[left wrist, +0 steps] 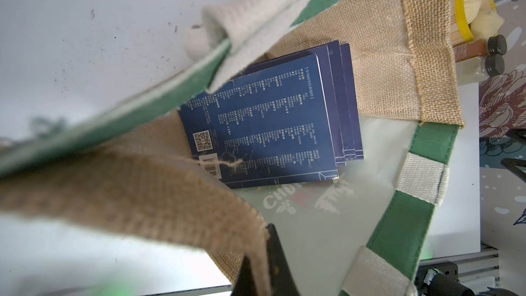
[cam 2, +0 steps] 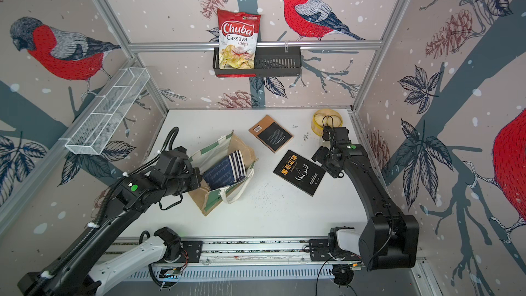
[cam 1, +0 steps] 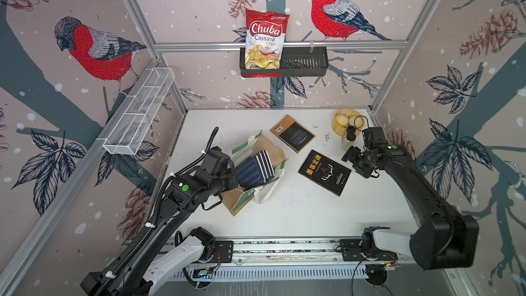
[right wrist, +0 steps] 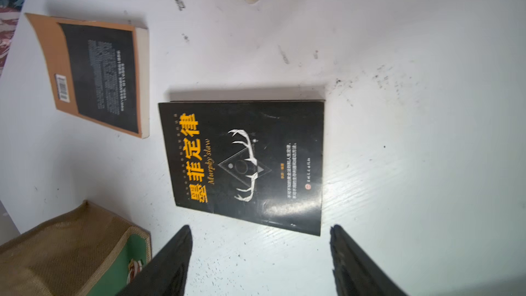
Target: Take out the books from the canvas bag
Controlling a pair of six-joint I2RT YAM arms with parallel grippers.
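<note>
The canvas bag [cam 1: 235, 202] lies open on the left of the table with several dark blue books [left wrist: 257, 120] inside. My left gripper [cam 1: 230, 178] is at the bag's left side; in its wrist view the fingers are mostly hidden behind burlap, and it appears shut with no book between them. A black Murphy's Law book [right wrist: 241, 164] lies flat right of the bag, and an orange-and-black book [cam 1: 291, 133] lies behind it. My right gripper [cam 1: 353, 159] hangs above the black book's right end, open and empty.
A yellow steamer basket [cam 2: 323, 115] and small jars [left wrist: 482, 65] stand at the back right. A wall shelf holds a chips bag [cam 1: 265, 35]; a white wire rack [cam 1: 137, 109] hangs on the left. The front middle of the table is clear.
</note>
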